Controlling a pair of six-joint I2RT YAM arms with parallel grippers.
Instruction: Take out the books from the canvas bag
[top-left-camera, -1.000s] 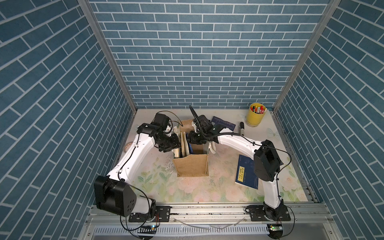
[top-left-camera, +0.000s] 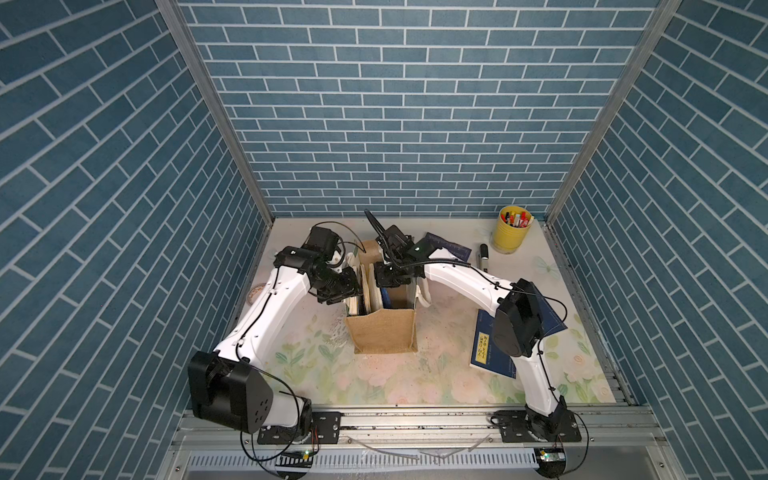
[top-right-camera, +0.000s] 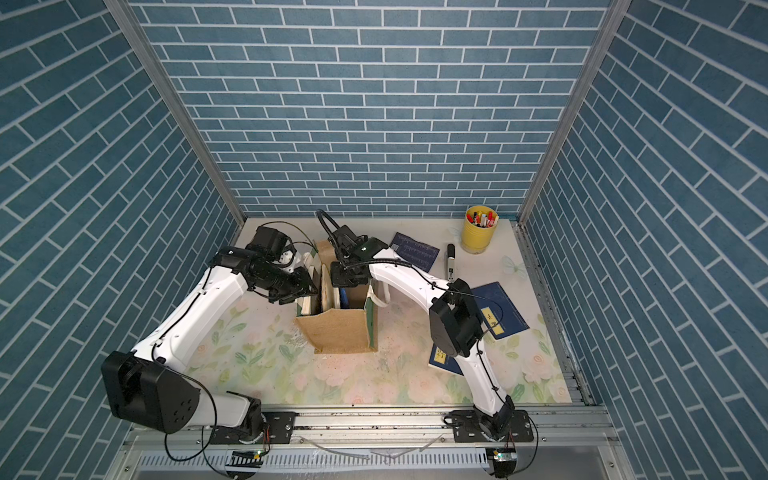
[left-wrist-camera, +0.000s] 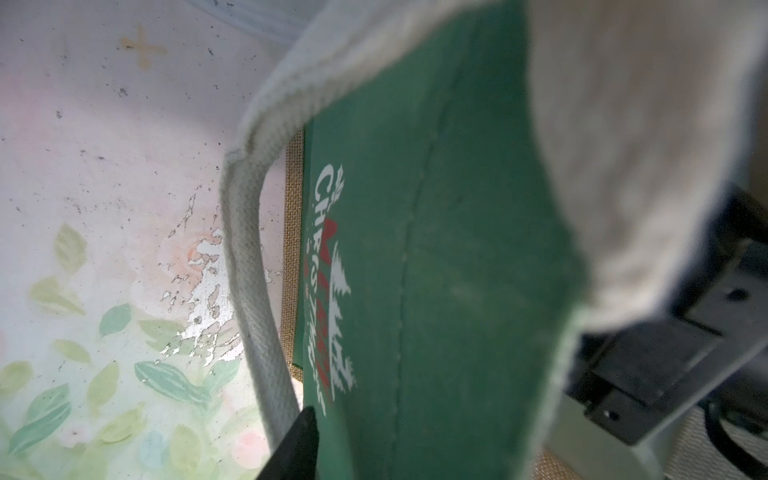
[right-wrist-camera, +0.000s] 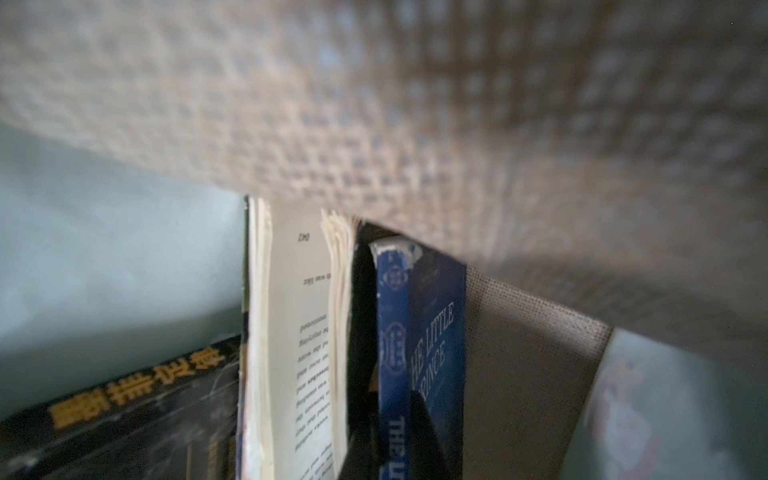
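The canvas bag (top-left-camera: 381, 333) stands upright mid-table, its mouth open upward. Several books stand inside it, among them a pale-paged book (right-wrist-camera: 300, 336), a blue book titled The Little Prince (right-wrist-camera: 438, 320) and a black book with gold lettering (right-wrist-camera: 144, 400). Reaching into the bag, my right gripper is shut on the blue book, one finger on each side of its spine. My left gripper (top-left-camera: 350, 291) is at the bag's left rim. Its wrist view is filled by the bag's green side (left-wrist-camera: 472, 240) and a pale strap (left-wrist-camera: 249, 208); one dark fingertip (left-wrist-camera: 296, 452) shows, and how far the gripper's fingers stand apart is hidden.
Dark blue books lie flat on the right of the table, one at the front (top-left-camera: 492, 344) and one farther right (top-right-camera: 500, 310). Another dark book (top-right-camera: 414, 250) lies behind the right arm. A yellow pen cup (top-left-camera: 509, 232) stands at the back right. The table's front middle is free.
My right arm has shifted left, its gripper moving from beside the blue book to over it. The left arm and the bag look unmoved.
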